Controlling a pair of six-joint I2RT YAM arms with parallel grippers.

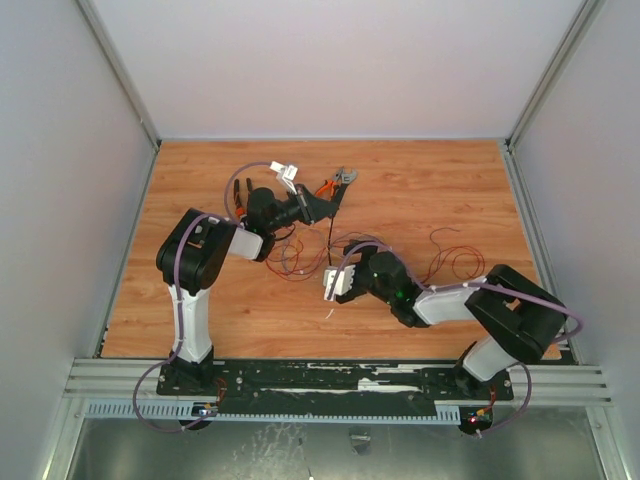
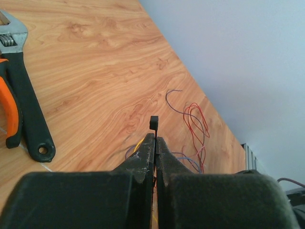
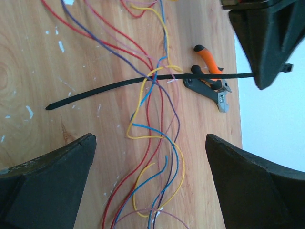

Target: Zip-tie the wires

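Note:
A black zip tie (image 3: pixel 109 87) stretches across above the bundle of red, blue, yellow and purple wires (image 3: pixel 102 44) on the wooden table. My left gripper (image 1: pixel 332 208) is shut on it near the head end, which pokes out past the fingertips in the left wrist view. The tie's free pointed tail hangs out toward the near side. My right gripper stands open by the tail side, its fingers (image 3: pixel 62 167) apart with wires visible in the gap beyond. Nothing is held between them.
An orange-handled plier (image 2: pixel 10 102) and a black adjustable wrench (image 2: pixel 33 109) lie behind my left gripper. Another black-and-orange tool sits left of it. Loose red wire loops (image 1: pixel 458 260) spread at the right. The table's front and back right are bare.

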